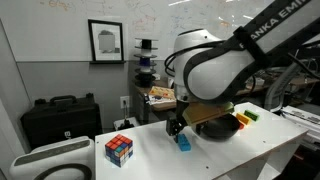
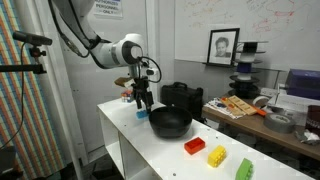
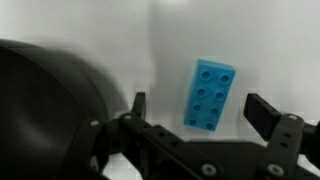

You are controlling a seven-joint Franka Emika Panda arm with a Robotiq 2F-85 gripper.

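A blue studded brick (image 3: 209, 96) lies flat on the white table, slightly tilted lengthwise in the wrist view. My gripper is open above it, one finger (image 3: 139, 107) well to its left and the other (image 3: 262, 112) closer on its right. Nothing is held between the fingers. In exterior view 1 the brick (image 1: 183, 142) shows just below the gripper (image 1: 184, 127). A black bowl (image 2: 170, 122) stands right beside the brick and is partly hidden by the arm in exterior view 1.
A puzzle cube (image 1: 119, 150) stands on the table to the left in exterior view 1. Red (image 2: 198, 146), yellow (image 2: 217, 156) and green (image 2: 244, 170) blocks lie beyond the bowl. Bare table (image 2: 165, 157) shows in front of the bowl.
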